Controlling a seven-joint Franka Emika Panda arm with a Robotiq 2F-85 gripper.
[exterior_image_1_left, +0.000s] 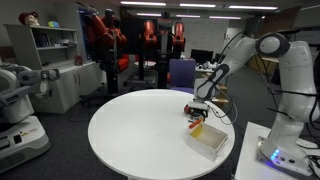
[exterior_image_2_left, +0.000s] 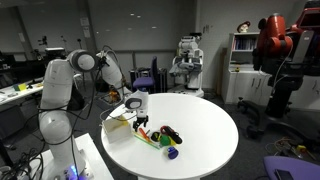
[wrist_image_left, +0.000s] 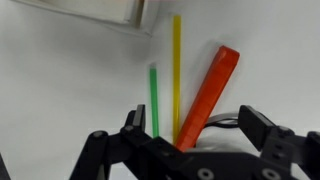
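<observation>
My gripper is open above the white table, nothing held between its fingers. An orange-red bar (wrist_image_left: 208, 98) lies slantwise below and ahead of it in the wrist view, its near end partly hidden by the gripper. To its left lie a thin yellow stick (wrist_image_left: 176, 75) and a shorter green stick (wrist_image_left: 154, 100). The pale open box (exterior_image_1_left: 207, 142) is at the table's near right in exterior view 1, and its edge shows at the top of the wrist view.
A purple item (exterior_image_2_left: 173, 153) and a dark item with red parts (exterior_image_2_left: 171, 132) sit on the table (exterior_image_2_left: 205, 130) in exterior view 2. Most of the tabletop is clear in exterior view 1. A dark cable-like loop (wrist_image_left: 225, 122) lies beside the bar.
</observation>
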